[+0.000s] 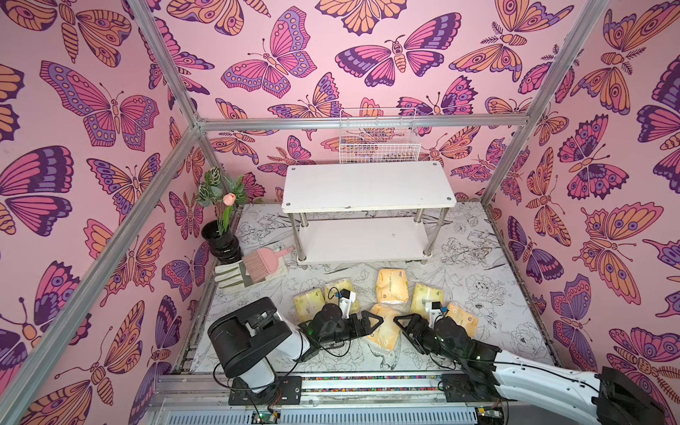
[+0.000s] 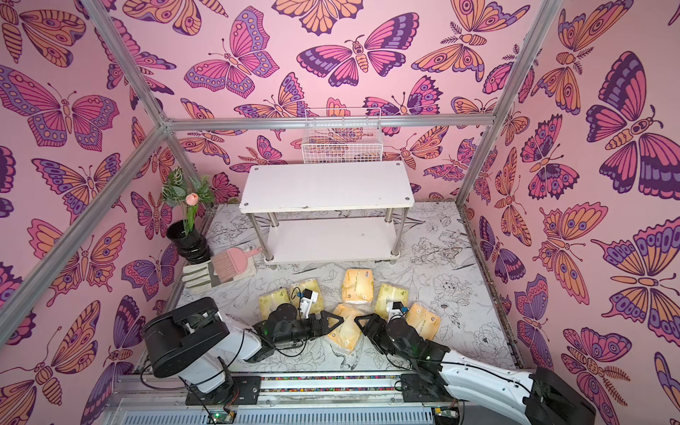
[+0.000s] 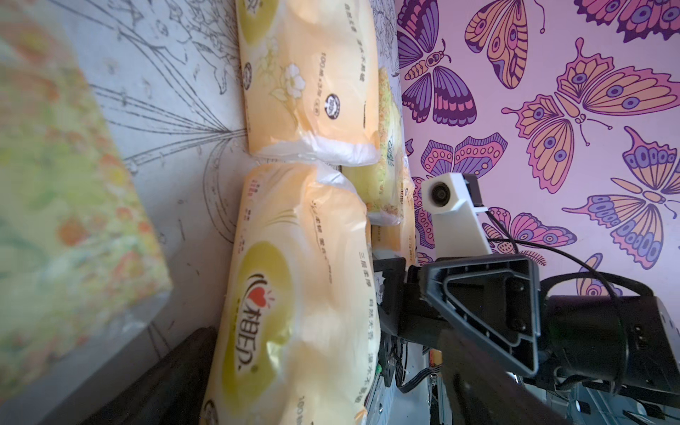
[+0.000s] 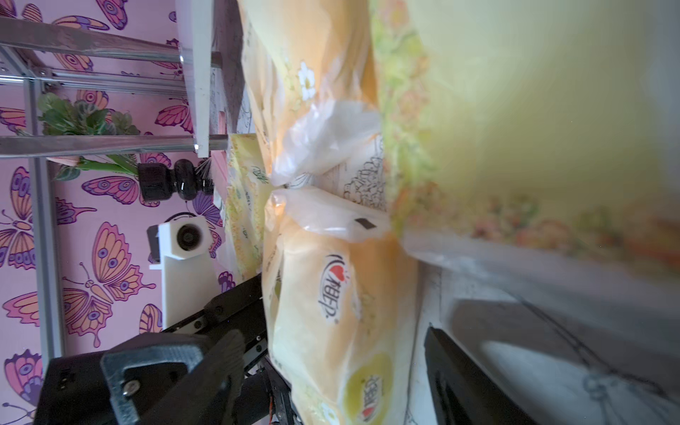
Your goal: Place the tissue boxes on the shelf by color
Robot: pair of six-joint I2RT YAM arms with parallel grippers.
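Note:
An orange tissue pack [image 1: 384, 331] lies at the table's front middle, between my two grippers. My left gripper [image 1: 374, 324] is open at its left side; in the left wrist view the pack [image 3: 311, 297] shows between the spread fingers. My right gripper [image 1: 406, 328] stands at its other side, fingers [image 4: 453, 375] apart, the pack [image 4: 340, 297] showing between them. Whether either touches it I cannot tell. Another orange pack [image 1: 391, 285] lies just behind, a third [image 1: 464, 318] at right. Yellow-green packs [image 1: 309, 304] lie left and right [image 1: 426, 297]. Both tiers of the white shelf [image 1: 368, 185] are bare.
A black vase with flowers [image 1: 224, 241] stands at the left, near a pink dustpan-like tool [image 1: 262, 263] on folded cloths [image 1: 230, 277]. A white wire rack [image 1: 379, 151] is behind the shelf. Clear table shows at the right. The two arms are close together.

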